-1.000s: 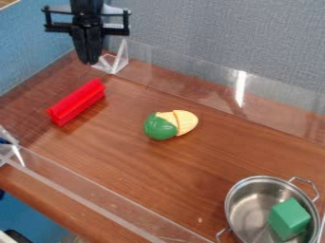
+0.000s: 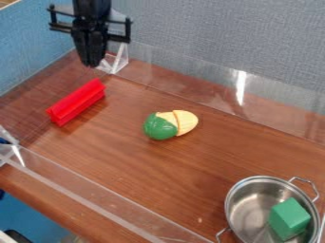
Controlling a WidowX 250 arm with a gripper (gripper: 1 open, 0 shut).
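My black gripper [image 2: 91, 52] is raised at the top left, above the back left corner of the wooden surface; it looks shut, with nothing visible between its fingers. A red bar [image 2: 78, 102] lies below it on the left side. A toy piece [image 2: 170, 124], green on one part and pale yellow on the other, rests near the middle. At the lower right a steel pot [image 2: 254, 199] holds a green block [image 2: 290, 219].
Clear plastic walls edge the wooden surface [image 2: 152, 190] at the back and along the front left, with a clear bracket at the back left corner. The middle foreground is free.
The gripper turned a little, with a small shift to the right since the last frame. The objects have stayed in place.
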